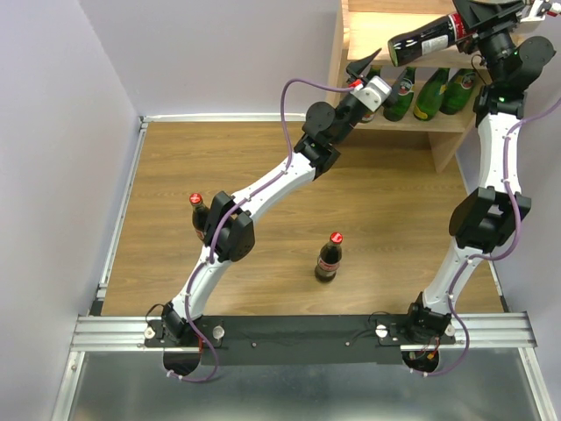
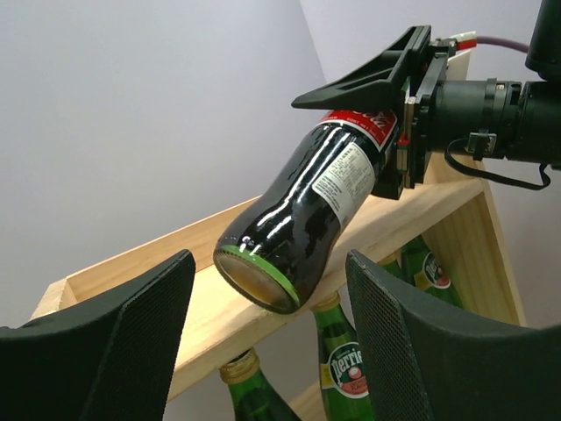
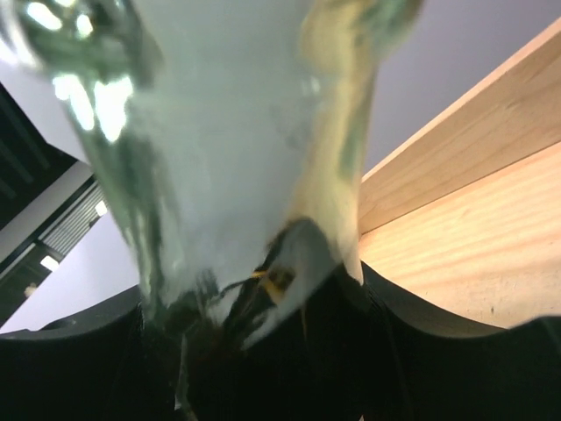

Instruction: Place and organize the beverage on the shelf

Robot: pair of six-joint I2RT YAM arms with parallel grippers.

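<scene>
A dark cola bottle (image 1: pixel 427 39) with a red and white label is tilted, its base toward the left, over the upper board (image 1: pixel 372 33) of the wooden shelf. My right gripper (image 1: pixel 469 28) is shut on its label end. In the right wrist view the bottle (image 3: pixel 237 158) fills much of the picture between the fingers. My left gripper (image 1: pixel 379 77) is open at the shelf's left front, empty. The left wrist view shows the bottle's base (image 2: pixel 259 274) beyond the left fingers (image 2: pixel 131 338), apart from them. Whether the bottle touches the board cannot be told.
Several green bottles (image 1: pixel 432 94) lean on the shelf's lower level. One cola bottle (image 1: pixel 329 257) stands on the wooden floor at centre right, another (image 1: pixel 200 215) at the left, partly behind the left arm. Bare floor (image 1: pixel 386 210) lies before the shelf.
</scene>
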